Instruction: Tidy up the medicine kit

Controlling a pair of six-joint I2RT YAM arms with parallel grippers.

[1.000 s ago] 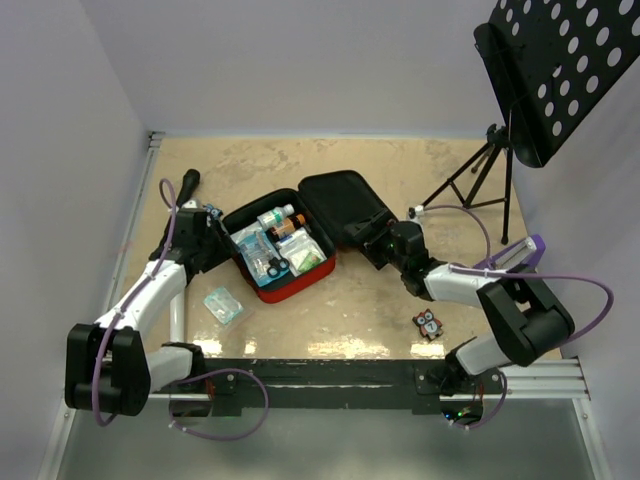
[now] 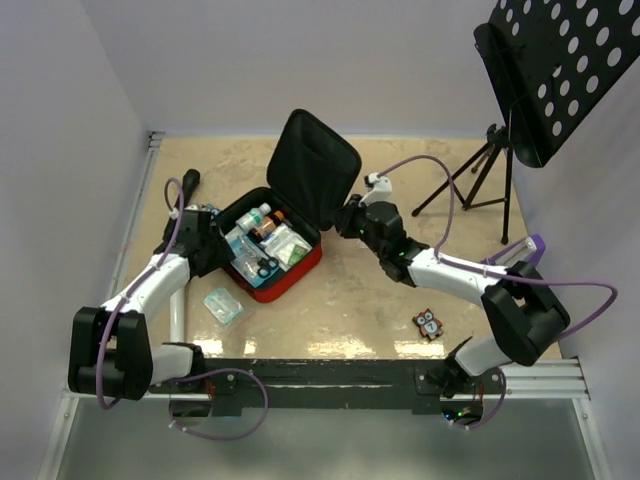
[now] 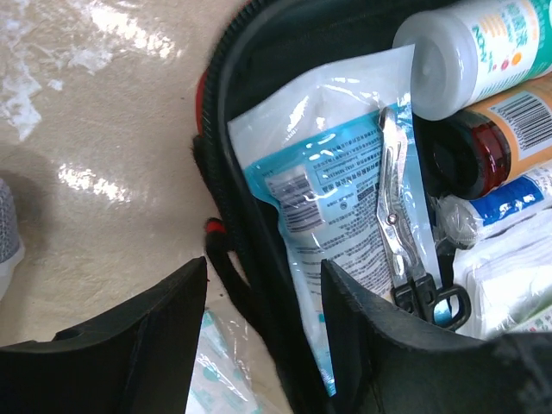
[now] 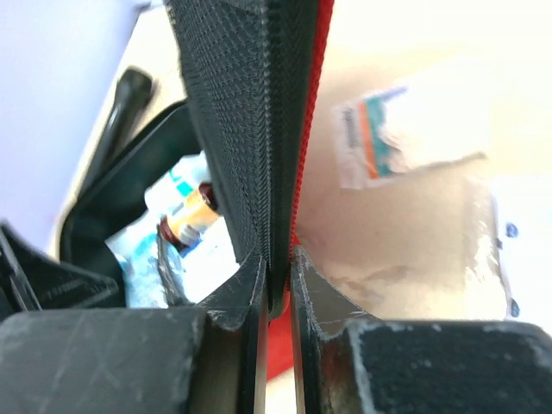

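Observation:
The medicine kit is a case with a red outer side and black rim. Inside it lie a blue-and-white packet, scissors, a white-capped bottle, an orange-labelled bottle and clear bags. Its black lid stands raised, and my right gripper is shut on the lid's edge. At the kit's left wall, my left gripper has its fingers apart, one on either side of the black rim, not closed on it.
A small clear packet lies on the table in front of the kit. A dark patterned item sits at the front right. Behind it are a purple item and a black stand. Small packets lie on the table's middle, right of the kit.
The lid has swung from lying back to a raised tilt as my right gripper moved left and up with it. The kit has shifted slightly left; the left arm has barely moved.

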